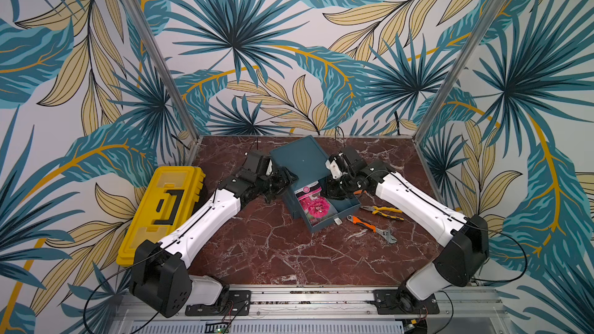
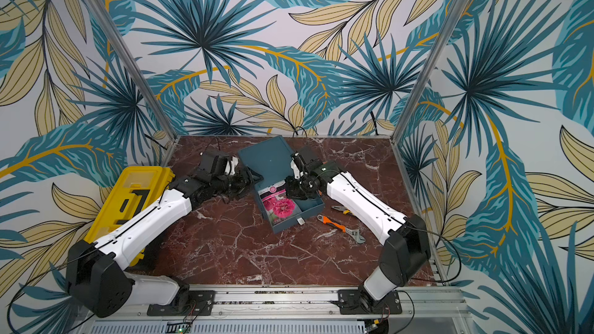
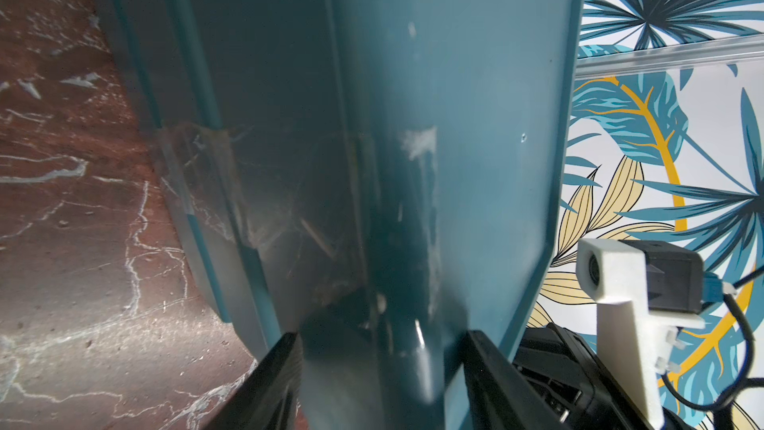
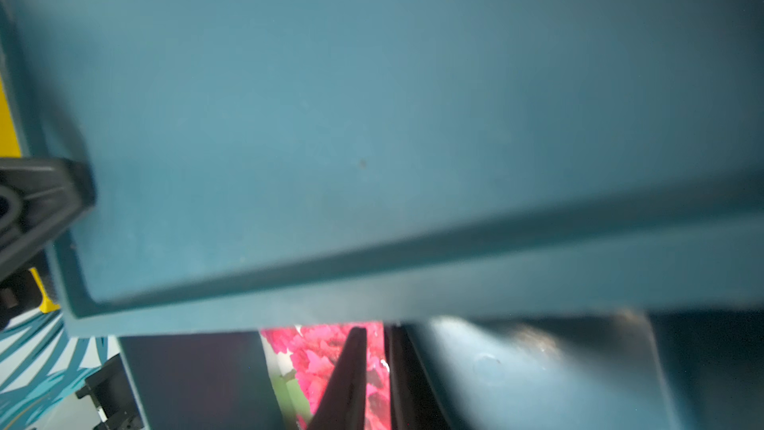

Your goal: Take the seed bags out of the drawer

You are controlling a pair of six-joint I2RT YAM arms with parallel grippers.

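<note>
The blue-grey drawer unit [image 1: 301, 162] stands mid-table with its drawer pulled out toward the front. Inside the drawer lies a seed bag [image 1: 315, 205] with a bright pink flower, on the left side; whether others lie beneath it does not show. At the unit's left side is my left gripper, fingers parted about its blue side wall or edge. My right gripper is above the drawer, just right of the seed bag, its fingertips close together with a narrow gap. The pink bag shows behind those fingers, and I see nothing held.
Right of the drawer lie an orange-handled adjustable wrench [image 1: 371, 225] and yellow pliers [image 1: 383, 211]. A yellow toolbox [image 1: 162, 210] stands at the far left. The front of the marble table [image 1: 272, 259] is clear.
</note>
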